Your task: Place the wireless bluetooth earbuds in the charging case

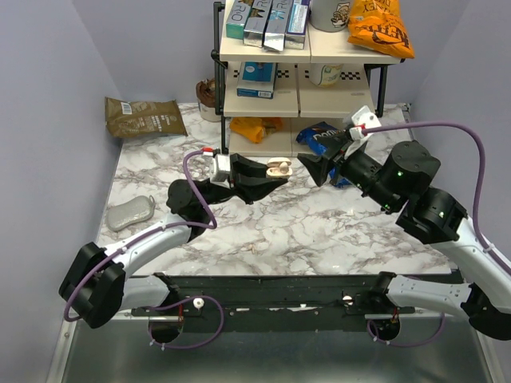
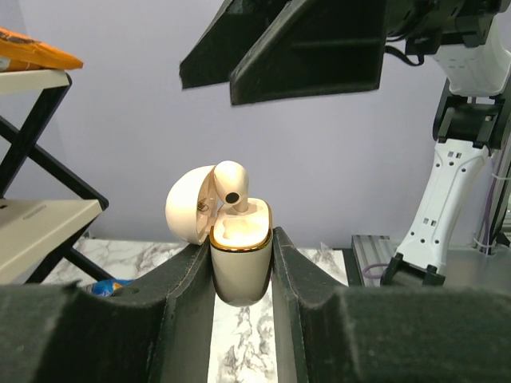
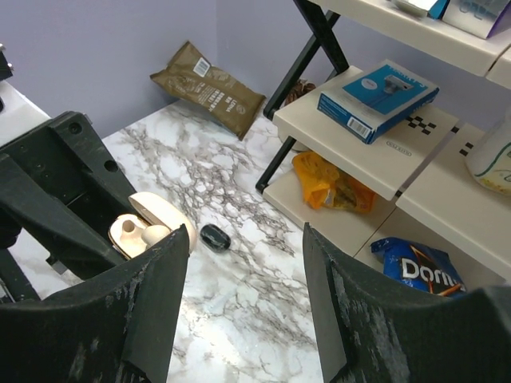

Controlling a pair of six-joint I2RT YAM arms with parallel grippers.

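The cream charging case (image 2: 239, 267) with its lid raised is held upright by my left gripper (image 1: 279, 174), shut on it above the table's middle. In the left wrist view a white earbud (image 2: 231, 177) sticks up from the case, beside the lid. The right wrist view shows the case (image 3: 128, 233) with the earbud in its open top, left of my right gripper, which is open with nothing between its fingers. In the top view my right gripper (image 1: 311, 163) stands a little to the right of the case.
The shelf unit (image 1: 263, 104) with boxes and bags stands at the back. A brown bag (image 1: 144, 118) lies back left, a grey pouch (image 1: 129, 214) at the left. The marble table's front middle (image 1: 271, 247) is clear.
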